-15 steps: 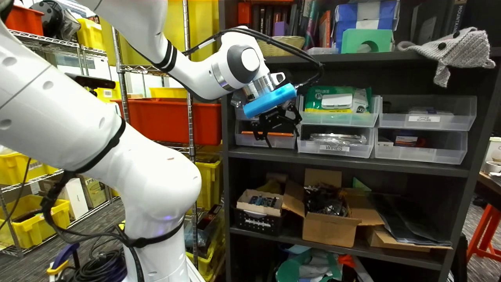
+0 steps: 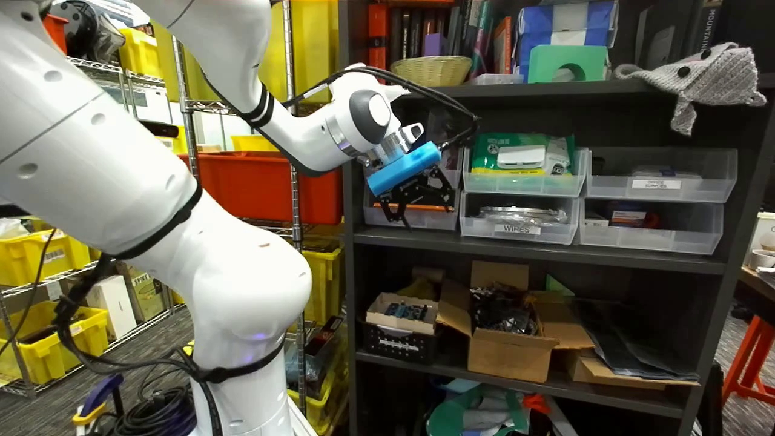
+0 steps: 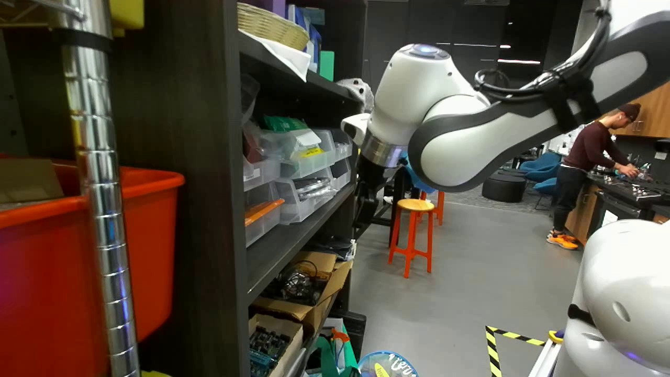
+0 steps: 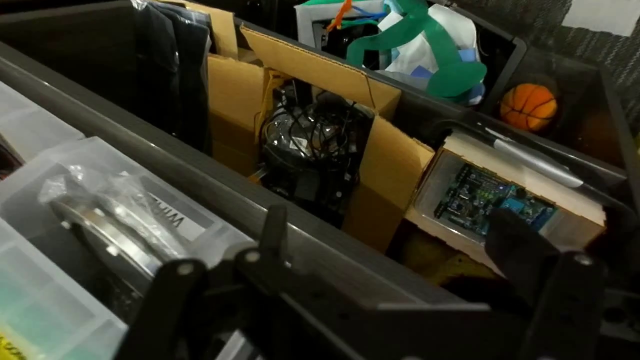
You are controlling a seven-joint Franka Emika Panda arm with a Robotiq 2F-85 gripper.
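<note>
My black gripper [image 2: 427, 211] hangs tilted downward below a blue part of the wrist, in front of the shelf's left bins. In the wrist view its two fingers [image 4: 274, 231] stand wide apart, with nothing held between them. A clear bin labelled WIRES [image 2: 517, 230] sits on the middle shelf, right of the gripper. One level down are an open cardboard box [image 4: 390, 174] of black cables and a smaller box [image 4: 585, 219] with green circuit boards. Exterior view 2 shows the gripper [image 3: 363, 217] from the side, its fingers hard to make out.
Clear bins [image 2: 657, 174] are stacked along the middle shelf. The shelf's edge [image 4: 198, 174] runs diagonally below the fingers. A grey knitted toy [image 2: 701, 79] overhangs the top shelf. A red bin [image 2: 269, 185] stands on the wire rack at left. Floor [image 3: 465, 270] beside the shelf is open.
The wrist and gripper have moved left and a little down in exterior view 1. Bins and boxes stay where they were.
</note>
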